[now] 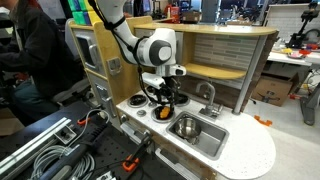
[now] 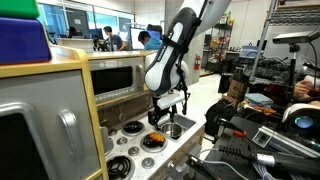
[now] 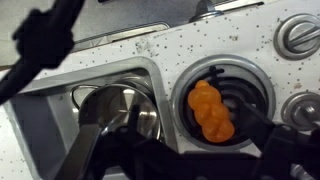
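Observation:
A lumpy orange object [image 3: 211,112] lies in a dark round burner or shallow pan [image 3: 262,92]; which of the two I cannot tell. In exterior view 1 the same orange piece [image 1: 164,114] sits near the counter's front edge, partly hidden by my gripper [image 1: 168,104]. From the wrist, dark fingers [image 3: 128,148] stand wide apart on both sides at the bottom of the view, the orange object ahead of and between them. Nothing is held. A metal pot [image 3: 118,108] rests in the sink [image 3: 38,120] beside the burner.
Stove knobs [image 3: 298,36] and other burners lie around the orange object. A faucet [image 1: 209,97] rises behind the sink, and a wooden shelf [image 1: 215,72] stands at the back. The white counter [image 1: 243,150] right of the sink is clear.

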